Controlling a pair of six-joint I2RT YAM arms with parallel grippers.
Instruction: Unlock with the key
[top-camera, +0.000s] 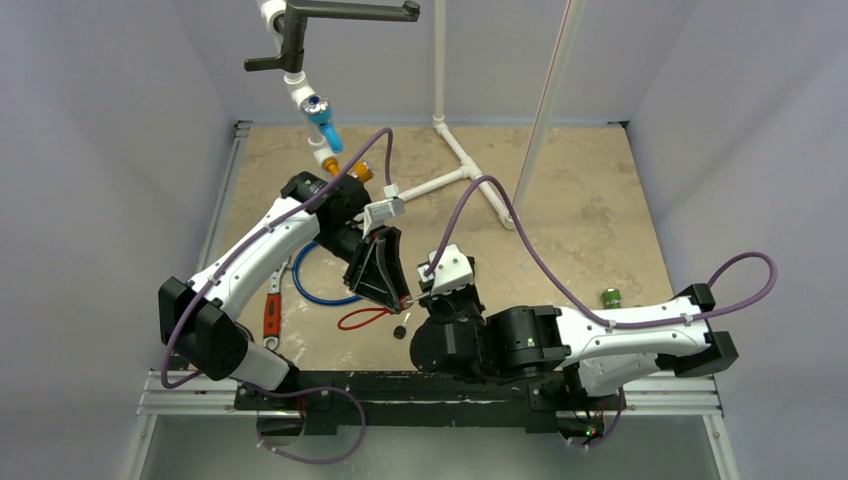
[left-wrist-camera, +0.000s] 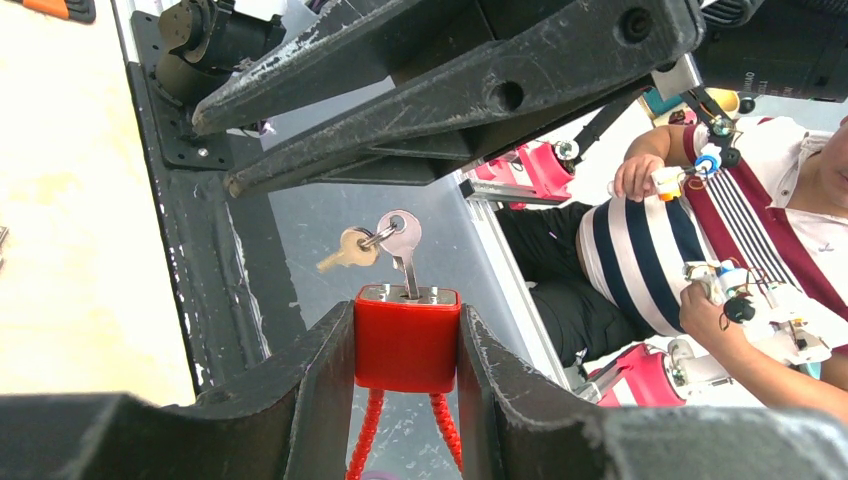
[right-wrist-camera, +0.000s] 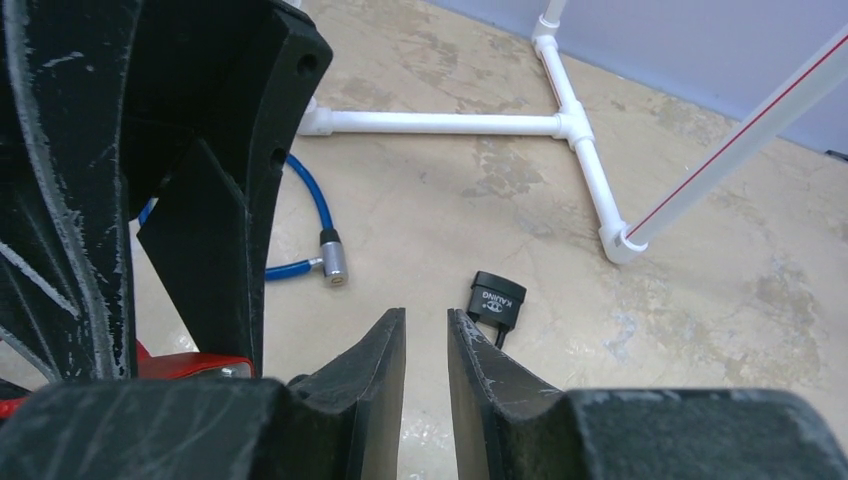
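Note:
In the left wrist view, my left gripper is shut on a red lock body (left-wrist-camera: 405, 365) with a red cable leaving its lower end. One silver key (left-wrist-camera: 400, 237) stands in the lock's metal end. A brass-coloured key (left-wrist-camera: 352, 250) hangs from the same ring. Above the keys, the right gripper's dark fingers (left-wrist-camera: 350, 140) are apart and clear of both keys. The right wrist view shows my right gripper part open, with a narrow gap and nothing inside it. At its left edge, the red lock (right-wrist-camera: 195, 366) is partly hidden by the left fingers.
A black padlock (right-wrist-camera: 495, 298) and a blue cable lock (right-wrist-camera: 333, 258) lie on the board. A red-handled wrench (top-camera: 272, 310) rests at the left, and a small green object (top-camera: 612, 298) at the right. White pipes (top-camera: 465, 172) stand behind. The board's right side is mostly free.

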